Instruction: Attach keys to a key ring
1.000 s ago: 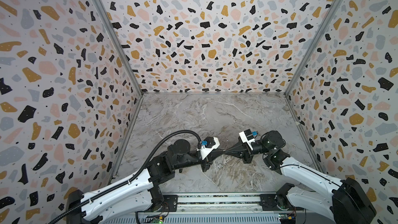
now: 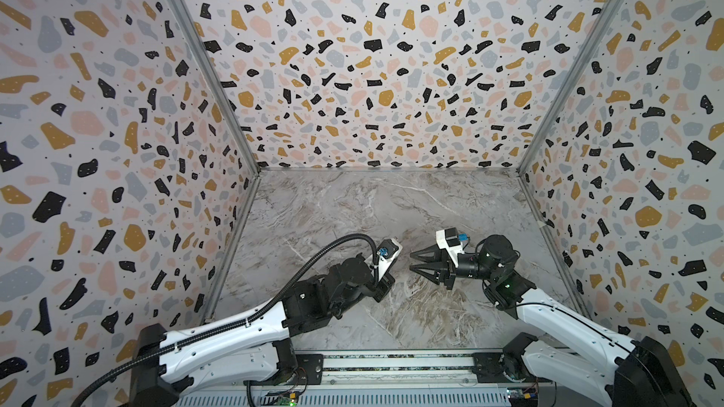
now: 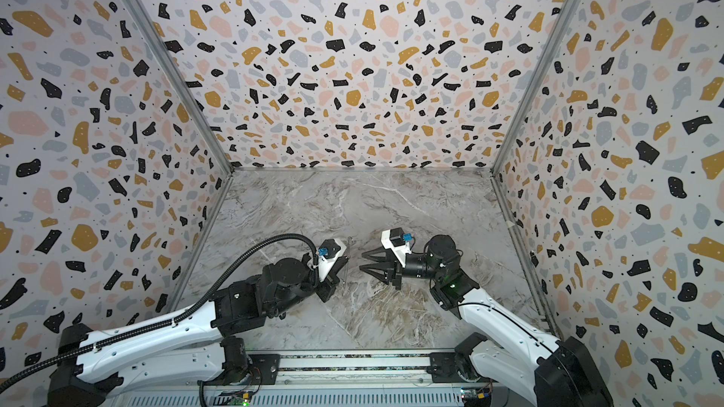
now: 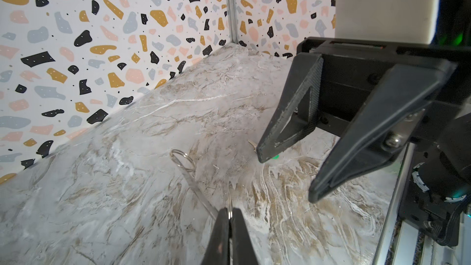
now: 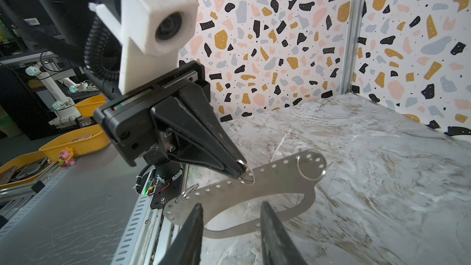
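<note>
A thin metal plate with a row of small holes and a long slot hangs at my left gripper, whose fingertips are shut on it; in the left wrist view it appears nearly edge-on. Small metal rings are on the plate, one by my left fingertips (image 5: 242, 169) in the right wrist view. My right gripper stands open just to the right, facing the plate, with nothing seen between its fingers.
Marble table (image 2: 339, 203) is clear around both arms, enclosed by patterned walls. A metal rail (image 2: 396, 355) runs along the front edge. Outside, yellow bins (image 5: 78, 139) show in the right wrist view.
My left gripper has risen and turned away from the right gripper, carrying the plate. The right gripper, whose tips met the left's a second ago, now stands apart with fingers open.
</note>
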